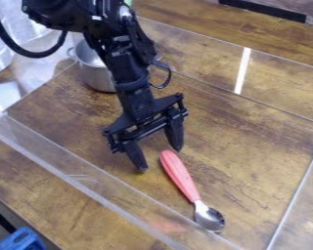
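My black gripper (158, 150) hangs low over the wooden tabletop (87, 132), fingers spread open and nothing visible between them. Just right of and below its fingertips lies a spoon with a pink handle (179, 178) and a steel bowl end (207, 219), pointing toward the front right.
A steel pot (91, 68) stands behind the arm at the upper left. Clear panels border the table at front left and right. A blue object (20, 241) is at the lower left corner. Bare wood fills the right middle.
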